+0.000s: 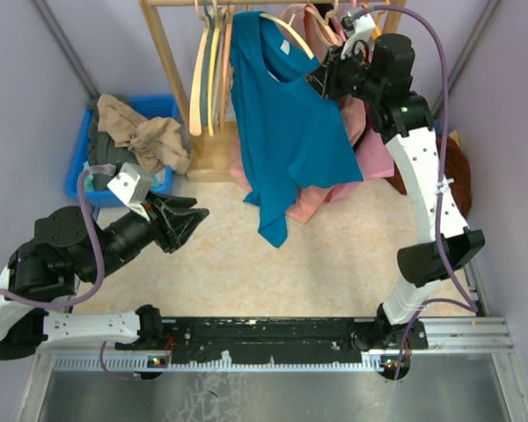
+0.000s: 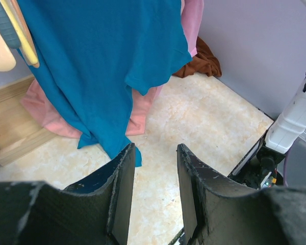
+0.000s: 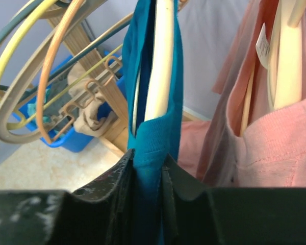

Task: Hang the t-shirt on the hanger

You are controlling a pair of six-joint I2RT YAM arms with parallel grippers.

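A teal t-shirt [image 1: 286,105] hangs at the rack, its hem drooping well below the hangers. Inside its neck runs a pale wooden hanger [image 1: 288,30]; in the right wrist view the hanger's arm [image 3: 162,66] passes down into the teal cloth [image 3: 151,133]. My right gripper [image 1: 321,82] is shut on the shirt near its right shoulder, cloth bunched between the fingers. My left gripper [image 1: 184,230] stands apart to the lower left, open and empty; the left wrist view shows a clear gap between its fingers.
Empty hangers [image 1: 214,79] hang left of the shirt on the wooden rack [image 1: 176,75]. Pink garments [image 3: 275,148] hang close to its right. A blue bin [image 1: 156,105] holding clothes is at the left. The floor [image 1: 246,277] in front is clear.
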